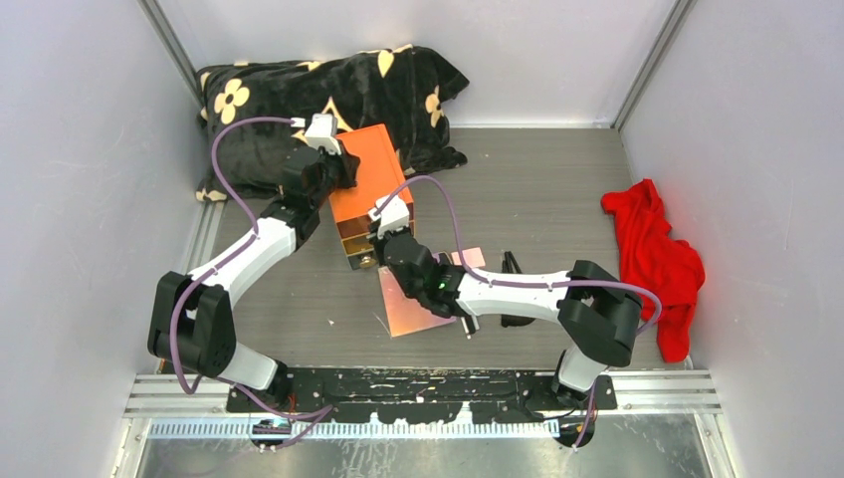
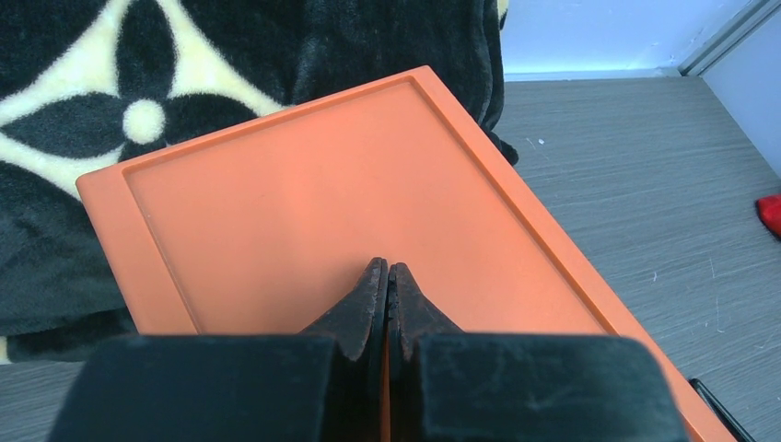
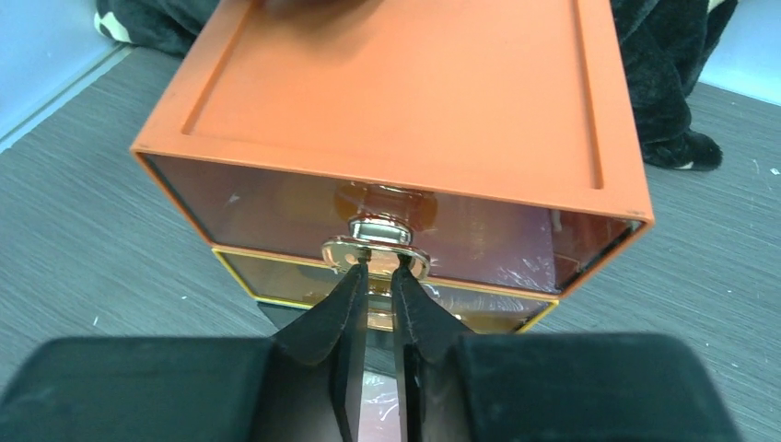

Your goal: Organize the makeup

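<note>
An orange drawer box (image 1: 370, 164) stands mid-left with clear-fronted drawers. My left gripper is shut on its top, nothing visible between the fingertips. My right gripper is at the upper drawer's metal knob (image 3: 378, 245), its fingers slightly apart at the knob's front; whether they grip it cannot be told. A lower drawer (image 3: 267, 276) with a yellow edge sits beneath. A pink palette (image 1: 408, 309) lies in front of the box, with dark brush-like items (image 1: 513, 261) to its right, partly under the right arm.
A black patterned blanket (image 1: 249, 90) lies behind the box. A red cloth (image 1: 647, 249) lies at the far right. The floor at the back right is clear.
</note>
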